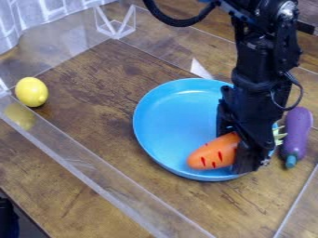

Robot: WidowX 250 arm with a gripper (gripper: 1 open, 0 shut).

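The black gripper [237, 139] is down over the right part of a blue plate [168, 121], its lower end around an orange toy carrot [211, 153] lying in the plate. I cannot tell whether its fingers are shut on the carrot; they are dark and partly hidden.
A purple toy eggplant [296, 139] lies just right of the plate, with something pale green beside it. A yellow lemon-like object [32, 91] is at the far left, near clear plastic walls. The wooden floor [87, 139] is bare between lemon and plate.
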